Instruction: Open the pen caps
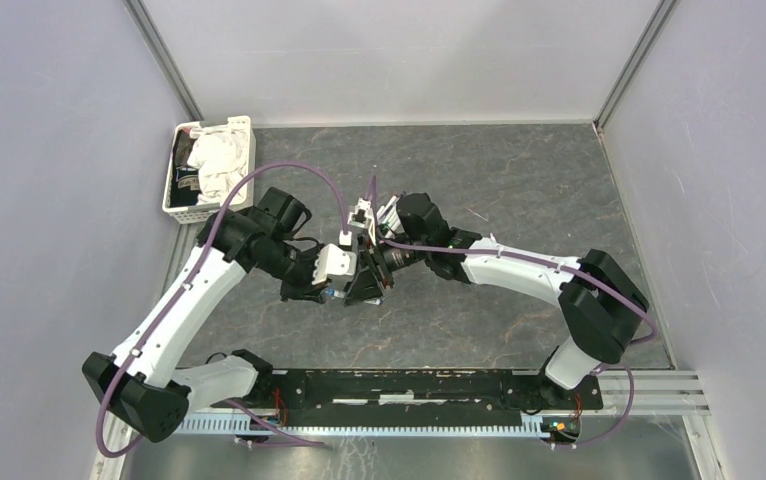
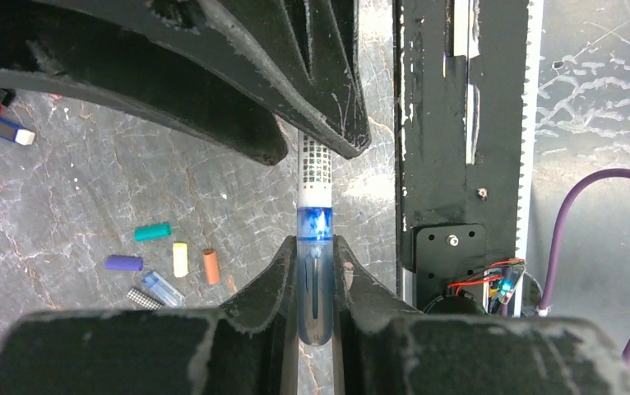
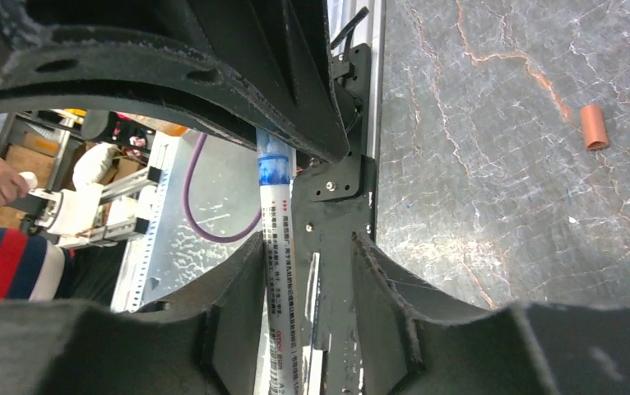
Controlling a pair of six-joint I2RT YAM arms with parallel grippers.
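Note:
A white marker with a blue end point(image 2: 315, 173) is held upright in the left wrist view, its clear blue cap end between the fingers of my left gripper, which is shut on it. In the right wrist view the marker's printed barrel point(image 3: 280, 280) runs down between the fingers of my right gripper; a gap shows beside it, so that gripper is part open around the barrel. From above, both grippers meet near the table's middle, hiding most of the marker.
Loose caps, such as a teal one point(image 2: 152, 231) and an orange one point(image 3: 593, 126), lie on the grey table with other pens point(image 2: 3, 127). A white basket point(image 1: 173, 195) stands back left. The back right table point(image 1: 529, 170) is mostly clear.

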